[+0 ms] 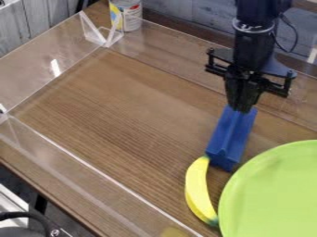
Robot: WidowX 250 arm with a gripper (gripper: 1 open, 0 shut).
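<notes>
My gripper (242,100) is at the upper right, its fingertips low at the top end of a long blue block (228,140). The fingers look close together; whether anything is between them is hidden. A yellow banana (198,190) lies below the block, beside a large green plate (272,194).
A can (125,16) stands at the back left near a clear plastic piece. The wooden tabletop (118,120) is bare at the middle and left. Low walls edge it at back and left.
</notes>
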